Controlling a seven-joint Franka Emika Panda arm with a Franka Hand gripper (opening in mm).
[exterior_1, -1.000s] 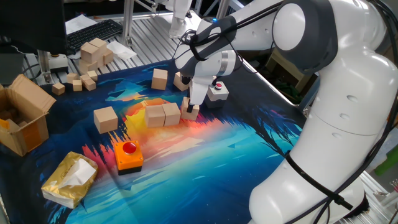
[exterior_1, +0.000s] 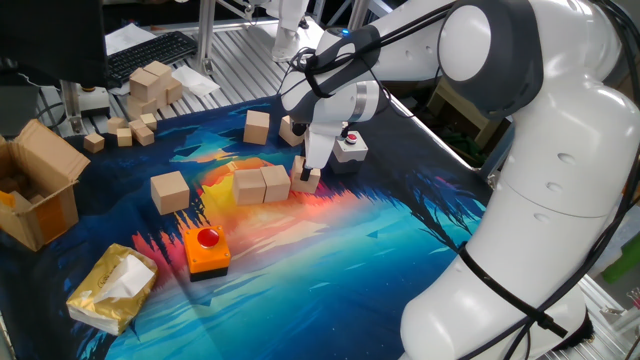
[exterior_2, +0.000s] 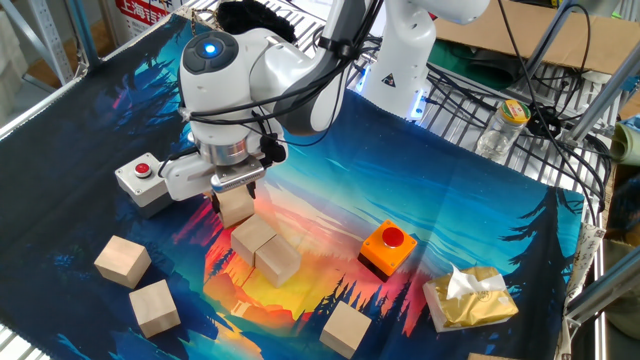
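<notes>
My gripper (exterior_2: 234, 195) points down at a wooden block (exterior_2: 236, 208), with a dark fingertip on either side of it. Whether the fingers press on the block cannot be made out. In exterior view 1 the near fingertip (exterior_1: 305, 176) covers part of this block (exterior_1: 312, 184), which appears to rest on the mat. Just beside it, two more wooden blocks stand side by side: one block (exterior_1: 275, 183) nearer the gripper and another block (exterior_1: 248, 187) farther left.
Loose blocks lie around: a left block (exterior_1: 170, 193), a back block (exterior_1: 257, 127) and one partly hidden behind the gripper. A grey button box (exterior_1: 347, 155) stands close behind the gripper. An orange button box (exterior_1: 207, 252) and tissue pack (exterior_1: 112, 290) occupy the front left.
</notes>
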